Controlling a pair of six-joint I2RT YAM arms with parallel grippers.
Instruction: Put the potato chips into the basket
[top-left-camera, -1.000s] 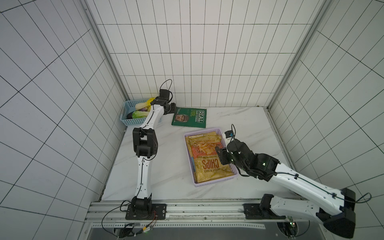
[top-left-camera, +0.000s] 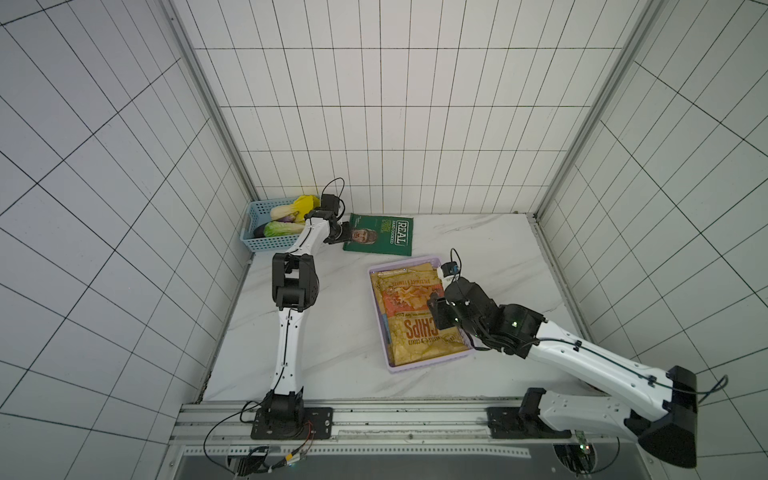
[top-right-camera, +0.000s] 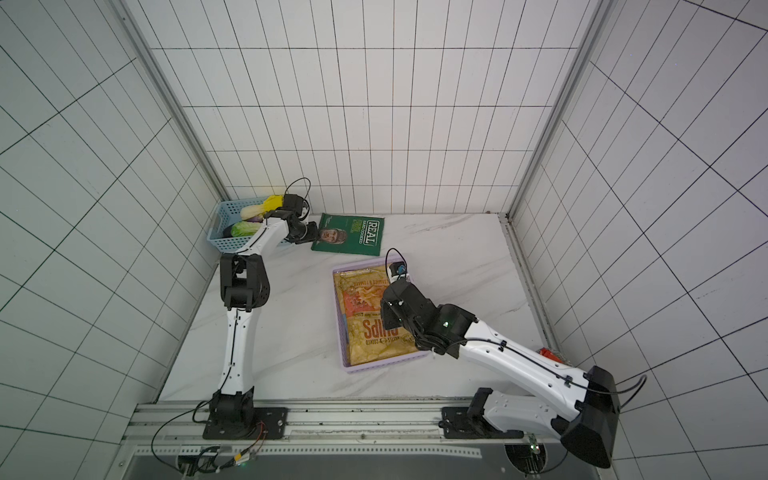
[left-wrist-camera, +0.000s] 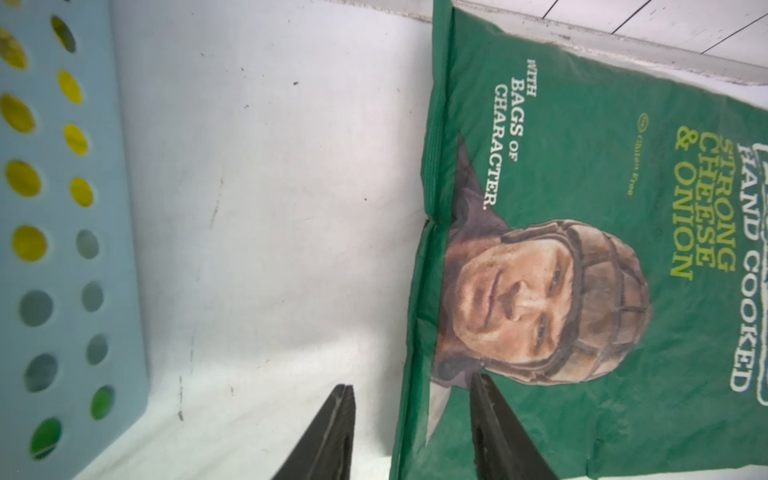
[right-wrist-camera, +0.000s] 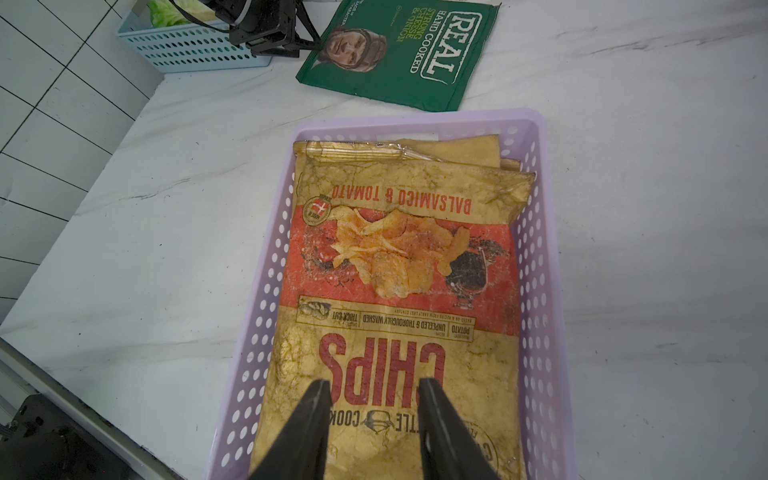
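A green bag of chips (left-wrist-camera: 536, 192) lies flat near the back wall. My left gripper is at its left edge, fingers parted, the edge showing between them in the left wrist view. Whether they touch the bag cannot be told. A purple basket (right-wrist-camera: 552, 336) stands mid-table with a gold and red chips bag (right-wrist-camera: 400, 200) lying in it, and another bag's edge (right-wrist-camera: 472, 149) shows behind that one. Over the basket's right side hangs my right gripper, its fingers apart with nothing gripped. In the top views both sets of fingertips are hard to make out.
A blue basket (left-wrist-camera: 96, 264) holding vegetables and something yellow (top-left-camera: 305, 205) stands close at the left gripper's left. Table to the right of the green bag (top-left-camera: 480, 240) is clear. The back wall (top-left-camera: 384, 160) rises just behind.
My left gripper has come down and toward the front, to the green bag's left edge. The right arm has shifted slightly left. Bags and baskets have not moved.
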